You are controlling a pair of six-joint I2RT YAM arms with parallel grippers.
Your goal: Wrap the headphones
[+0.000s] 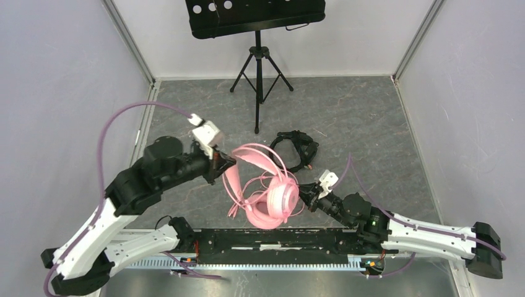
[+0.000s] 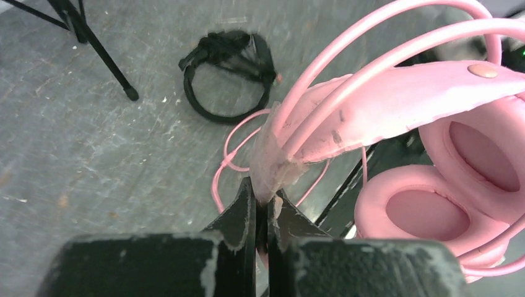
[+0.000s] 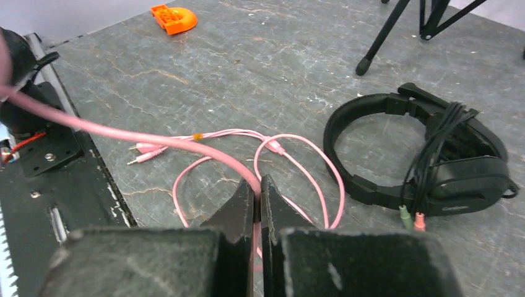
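My left gripper (image 1: pixel 224 162) is shut on the pink headphones (image 1: pixel 281 198)' band, held up at one end; in the left wrist view the padded band (image 2: pixel 396 105) rises from between the fingertips, with both ear cups (image 2: pixel 427 210) at the right and looped cable behind the fingertips. My right gripper (image 1: pixel 304 192) is shut, right of the headphones, with a thin pink cable (image 3: pixel 155 139) running from between its fingertips up to the left. More pink cable and its plugs (image 3: pixel 143 156) lie on the floor in the right wrist view.
Black headphones (image 1: pixel 295 148) with a bundled cable lie behind the pink pair. A music stand (image 1: pixel 259 93) stands at the back. An orange plastic piece (image 3: pixel 176 18) is on the floor. Walls (image 1: pixel 470 124) bound both sides; floor is clear at back left and right.
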